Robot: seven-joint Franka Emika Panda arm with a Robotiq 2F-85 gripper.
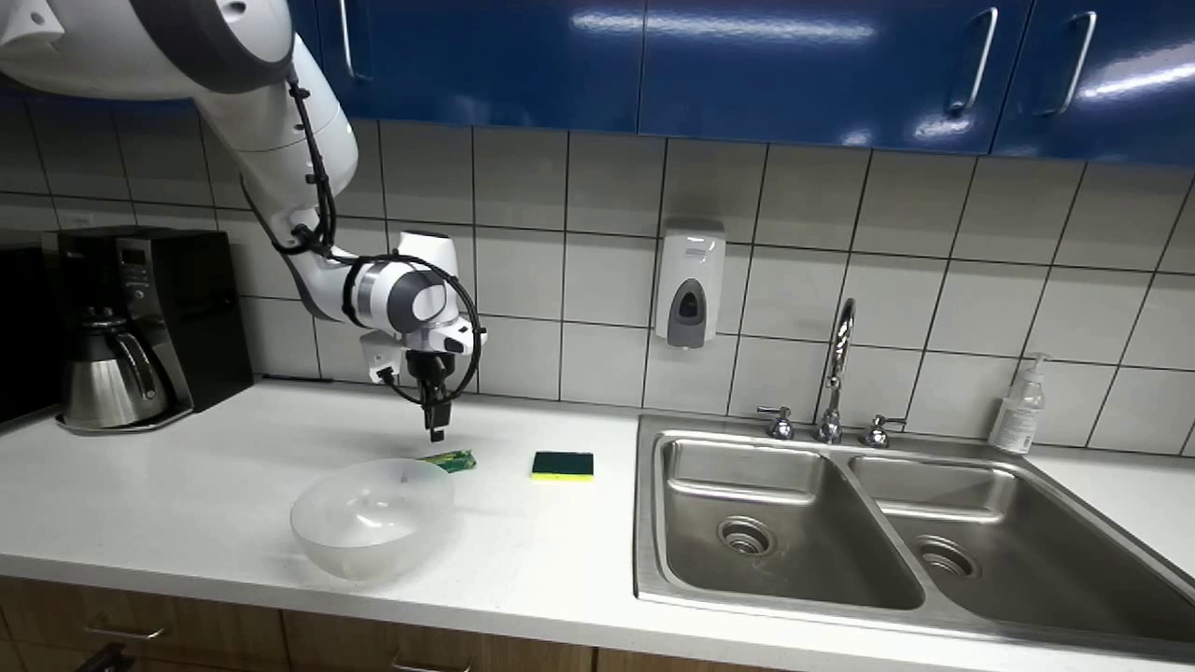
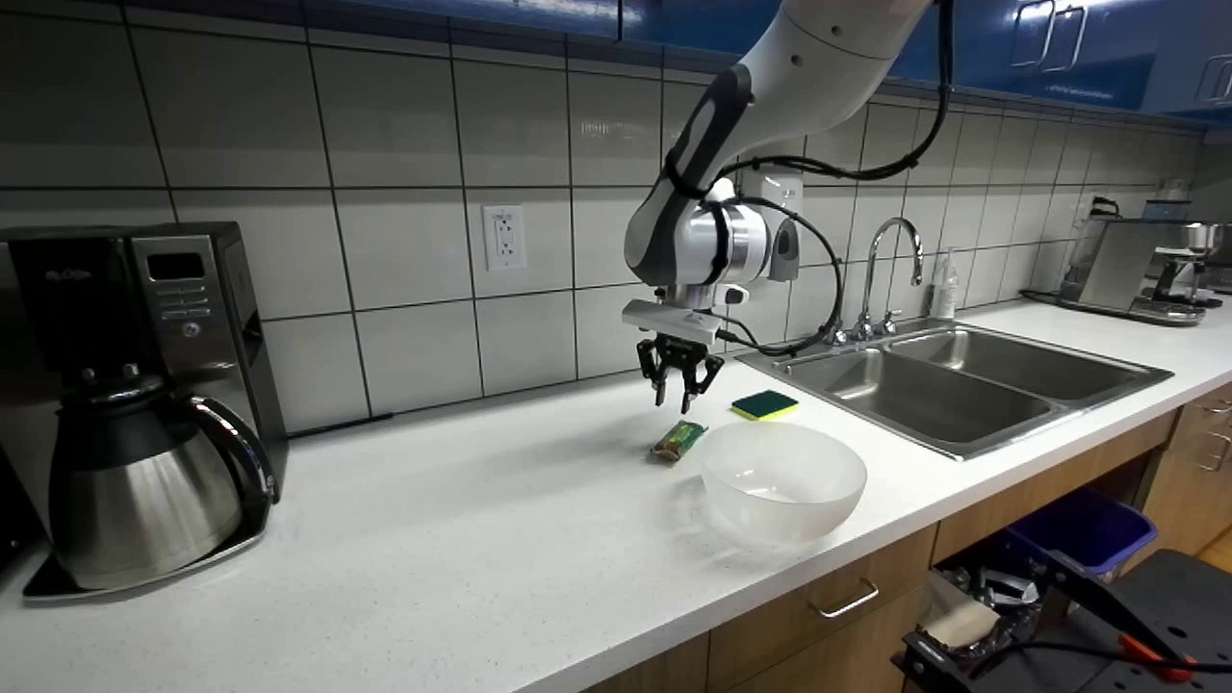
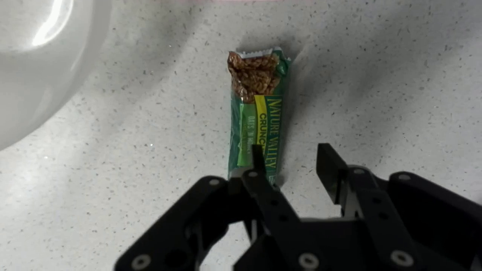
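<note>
A green granola bar wrapper (image 3: 256, 117) with a brown printed end lies flat on the counter. Above it hangs my gripper (image 2: 671, 406), its two fingers apart and nothing between them. In the wrist view, the left fingertip (image 3: 258, 158) overlaps the bar's near end, while the right fingertip (image 3: 326, 167) stands over bare counter. A frosted translucent bowl (image 1: 372, 519) sits close beside the bar, toward the counter's front edge, and looks empty. From exterior view 1, the bowl's rim hides part of the bar.
A green and yellow sponge (image 1: 562, 466) lies between bowl and sink (image 1: 784, 515). At the far left stands a coffee maker (image 2: 162, 404) with a steel carafe. The tiled wall is behind the arm. Open counter (image 2: 462, 520) stretches between coffee maker and bowl.
</note>
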